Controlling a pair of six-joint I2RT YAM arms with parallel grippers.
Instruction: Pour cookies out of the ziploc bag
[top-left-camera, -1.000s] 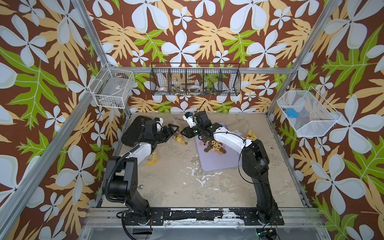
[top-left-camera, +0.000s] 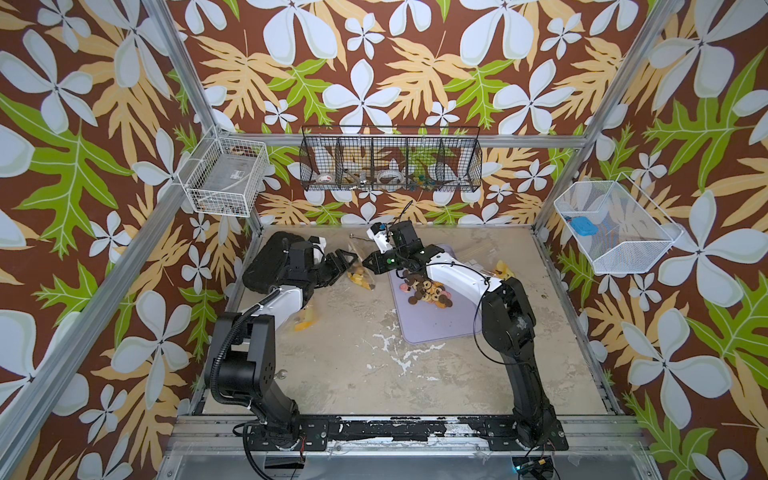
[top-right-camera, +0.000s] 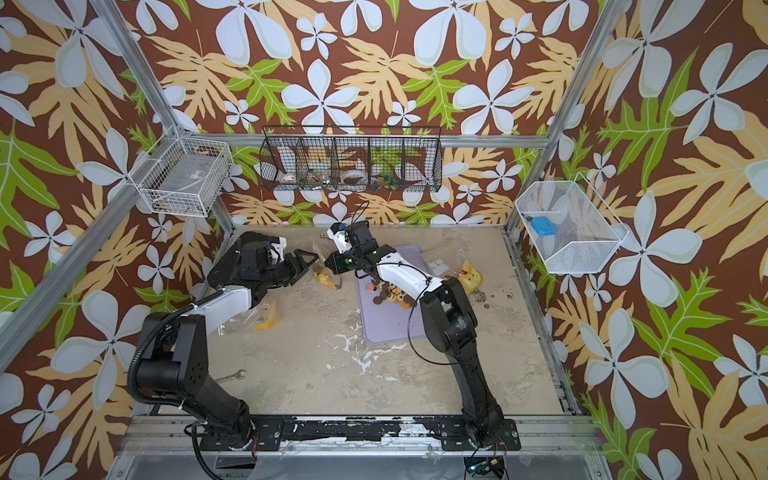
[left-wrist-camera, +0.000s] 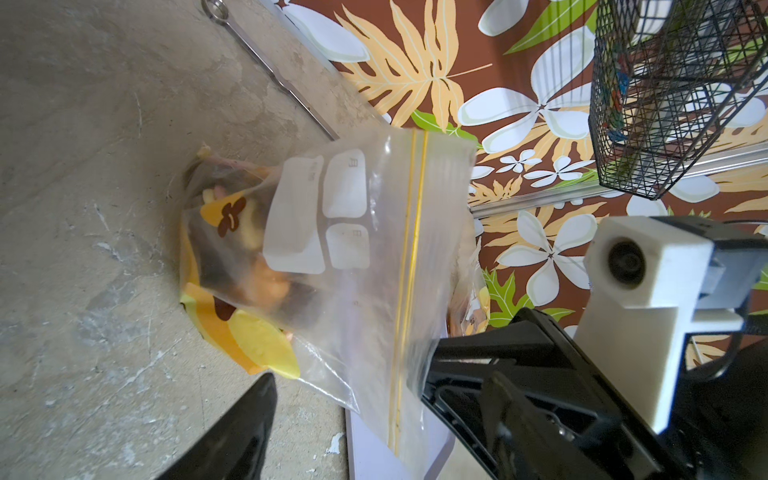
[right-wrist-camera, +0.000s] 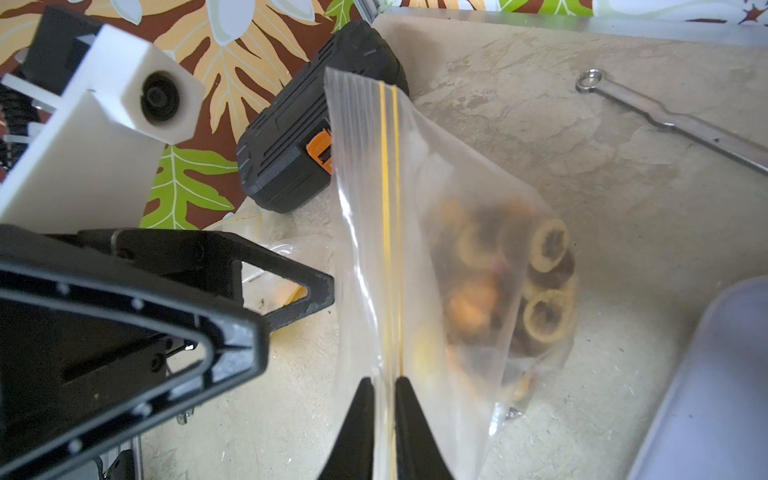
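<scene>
The clear ziploc bag (left-wrist-camera: 320, 232) with yellow zip lines hangs between my two grippers, with cookies (right-wrist-camera: 552, 280) in its lower part. My right gripper is shut on the thin plastic at the bag's zip edge. Facing it from the left, my left gripper (top-left-camera: 350, 257) is part open, its fingers (left-wrist-camera: 240, 424) apart and the bag in front of them. Loose cookies (top-left-camera: 428, 292) are piled on the lilac mat (top-left-camera: 436, 329), beneath the right arm.
A second bag (top-left-camera: 304, 321) lies by the left arm, another (top-right-camera: 469, 277) to the mat's right. A black case (right-wrist-camera: 320, 112) lies at back left. A wrench (left-wrist-camera: 272, 72) rests behind the bag. The front table is clear but for a wrench at the left.
The left arm and the mat's cookies look unmoved.
</scene>
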